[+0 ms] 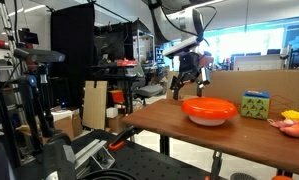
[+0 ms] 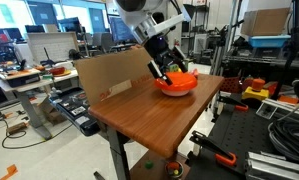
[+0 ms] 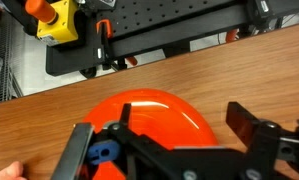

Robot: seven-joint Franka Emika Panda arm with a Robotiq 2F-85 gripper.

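Note:
A wide red-orange lid-like dish (image 1: pixel 209 105) rests over a white bowl (image 1: pixel 215 121) on the wooden table. In the other exterior view the same red dish (image 2: pixel 176 85) lies near the table's far right end. My gripper hangs over it, pointing down. In the wrist view its fingers (image 3: pixel 107 150) stand wide apart, with the red surface visible below and between them, so it is open. Nothing is held. From these frames I cannot tell how close the fingertips are to the dish.
A green and yellow block (image 1: pixel 255 105) and a pink-orange toy (image 1: pixel 290 124) sit right of the bowl in the first exterior view. The near stretch of the table (image 2: pixel 139 115) is bare in the second. The robot's base rail borders one table edge.

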